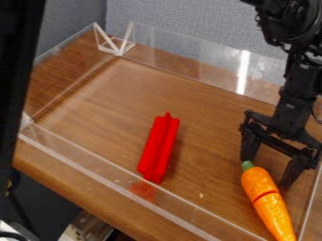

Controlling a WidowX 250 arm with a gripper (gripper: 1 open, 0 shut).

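A red elongated block (158,147) lies on the wooden table (101,122), left of centre. An orange carrot toy (268,201) with a green tip lies at the lower right, pointing toward me. My black gripper (272,160) hangs low at the right, just above and behind the carrot's green end. Its fingers look apart, with nothing visible between them.
A clear plastic wall (189,55) with white corner brackets rings the table top. The back left and middle of the table are clear. The gripper is close to the right wall.
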